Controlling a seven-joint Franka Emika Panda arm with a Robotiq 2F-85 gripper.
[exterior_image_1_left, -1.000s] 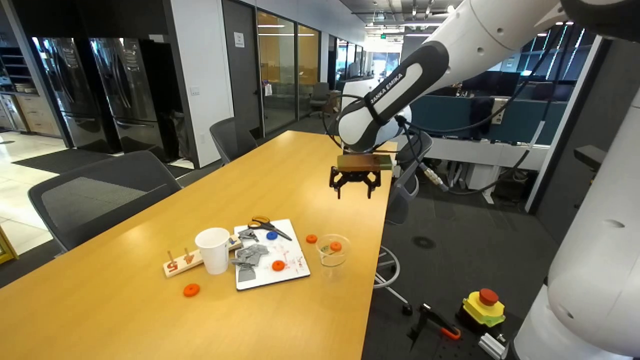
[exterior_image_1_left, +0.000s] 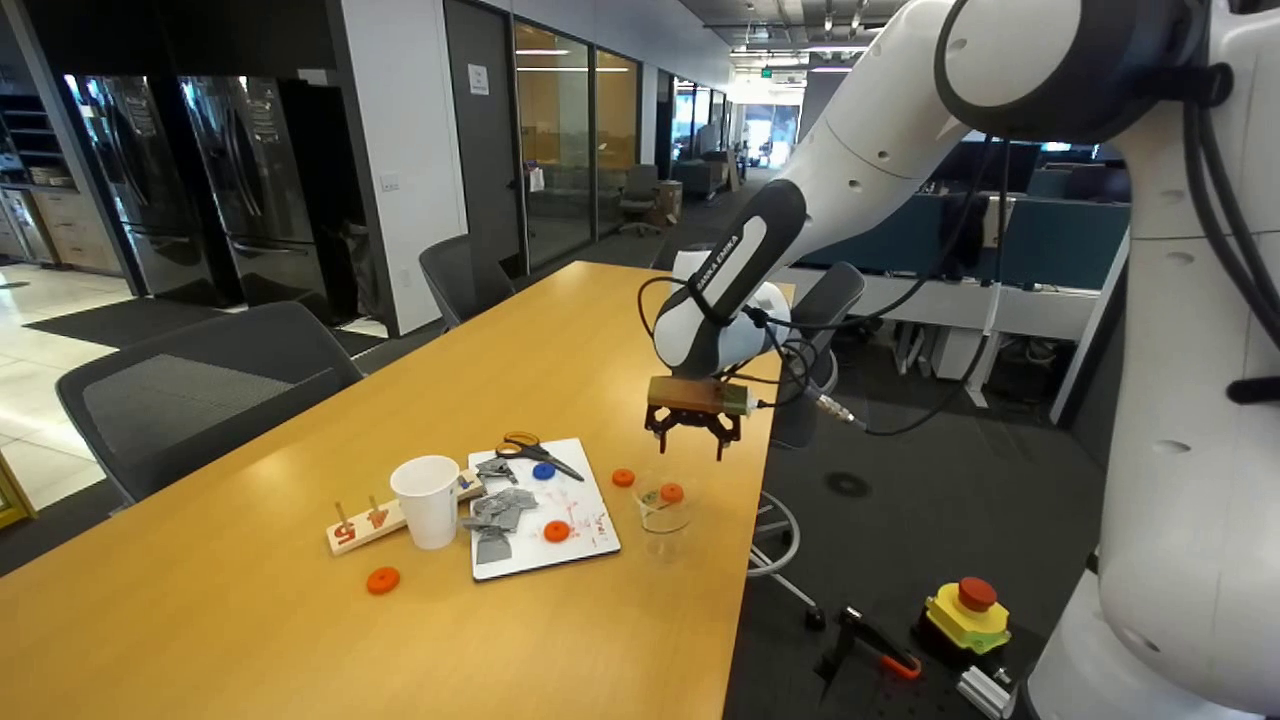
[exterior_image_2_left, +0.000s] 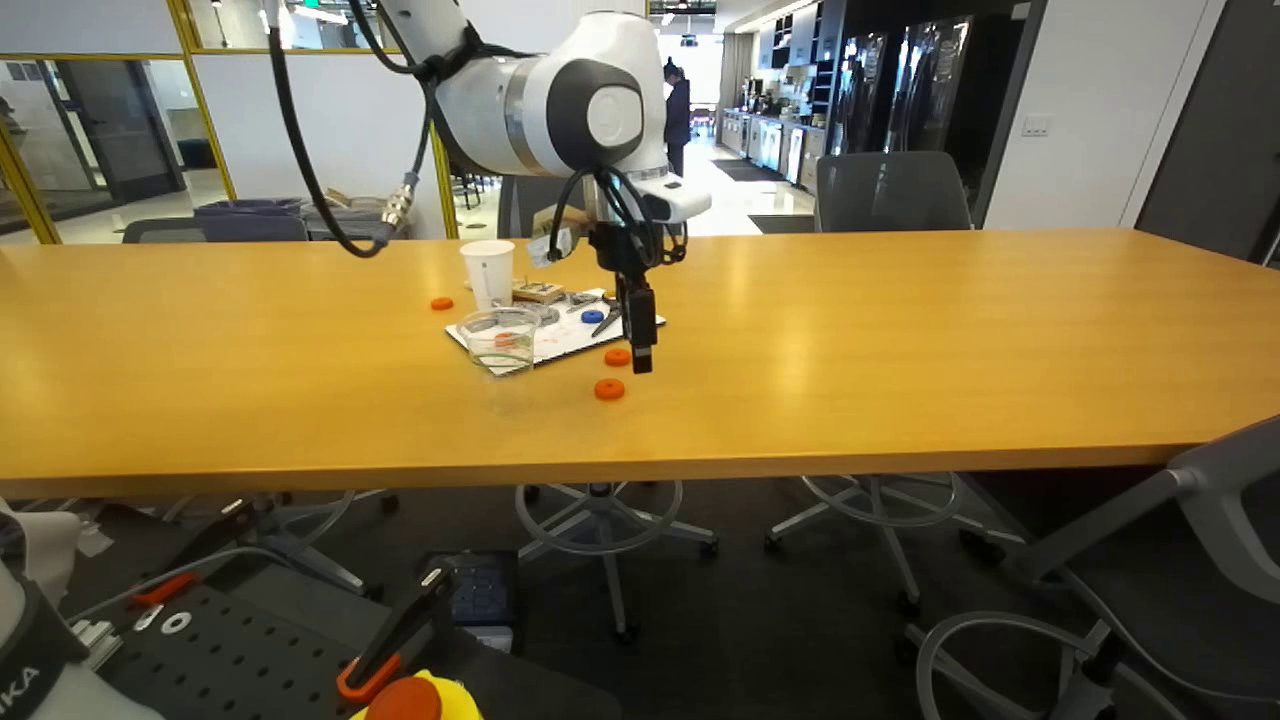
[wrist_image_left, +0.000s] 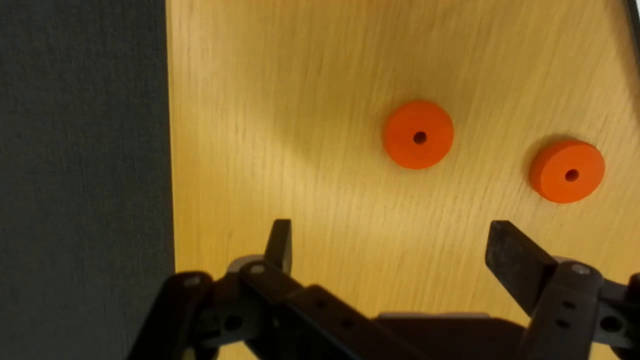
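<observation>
My gripper (exterior_image_1_left: 691, 448) hangs over the table near its right edge, pointing down and open, with nothing between its fingers. Two orange discs with centre holes lie on bare wood in the wrist view: one disc (wrist_image_left: 418, 134) ahead of the gap between the fingertips, the other disc (wrist_image_left: 567, 171) further right, beyond the right finger (wrist_image_left: 516, 264). From the opposite side, the gripper (exterior_image_2_left: 642, 364) appears close to both. A clear cup (exterior_image_1_left: 663, 518) stands nearby; one disc shows through it in exterior view 1.
A whiteboard (exterior_image_1_left: 600, 540) carries scissors (exterior_image_1_left: 536, 455), grey scraps (exterior_image_1_left: 498, 514), a blue disc (exterior_image_1_left: 543, 472) and an orange disc (exterior_image_1_left: 557, 530). Beside it are a white cup (exterior_image_1_left: 426, 504), a pegged wooden strip (exterior_image_1_left: 348, 534) and another orange disc (exterior_image_1_left: 383, 580). The far table is clear.
The gripper has come lower and nearer to the clear cup, shifting slightly left in exterior view 1. It stays open, and the objects on the table have not moved.
</observation>
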